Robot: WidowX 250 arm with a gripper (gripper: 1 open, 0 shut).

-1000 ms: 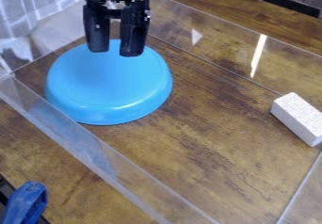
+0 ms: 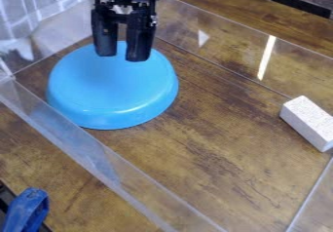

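My black gripper [image 2: 123,47] hangs at the top centre of the camera view, open, its two fingers pointing down over the back part of a round blue disc [image 2: 111,92]. Nothing shows between the fingers. Whether the fingertips touch the disc cannot be told.
A white speckled block [image 2: 309,123] lies at the right on the wooden table [image 2: 221,158]. A blue object [image 2: 23,212] is at the lower left. Clear plastic walls run round the area. The middle and right of the table are mostly clear.
My gripper has shifted very slightly, staying open over the back of the blue disc. Nothing else has visibly moved.
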